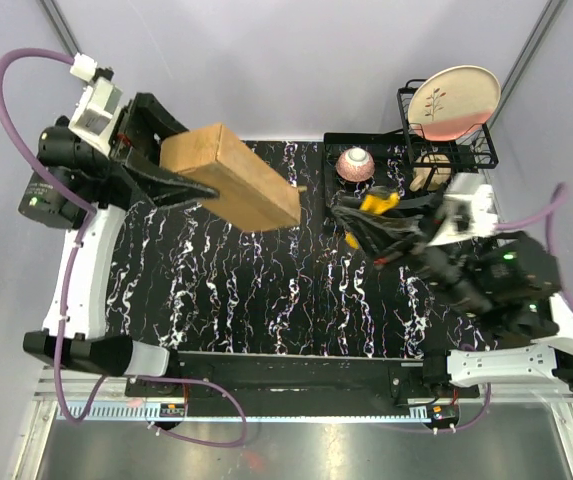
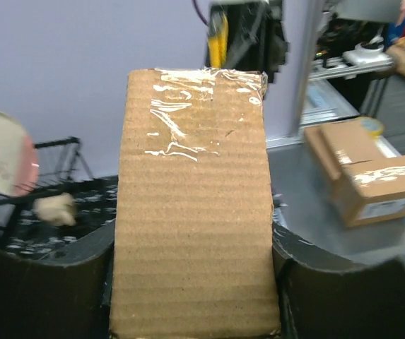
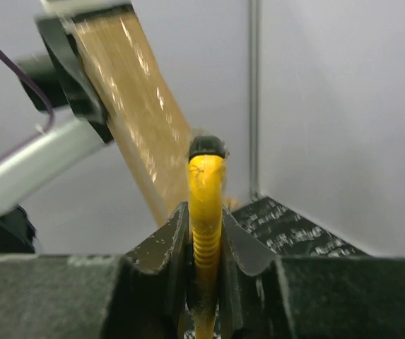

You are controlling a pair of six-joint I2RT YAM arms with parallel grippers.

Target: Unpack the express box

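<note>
A brown cardboard box (image 1: 236, 180) hangs tilted in the air over the marbled table, its far end toward the middle. My left gripper (image 1: 186, 165) is shut on its upper end. From the left wrist, the box (image 2: 194, 205) fills the space between the fingers, and clear tape shows at its far edge. To the right of the box, with a gap between, my right gripper (image 1: 356, 225) is shut on a yellow box cutter (image 1: 378, 203). In the right wrist view the yellow cutter (image 3: 206, 191) stands upright between the fingers, its blade end not discernible.
At the back right stand a black tray (image 1: 376, 213) with an upturned red-patterned bowl (image 1: 355, 165) and a rack (image 1: 486, 150) holding a plate (image 1: 454, 100) and a cup (image 1: 428, 172). More cartons (image 2: 379, 187) appear beyond the table.
</note>
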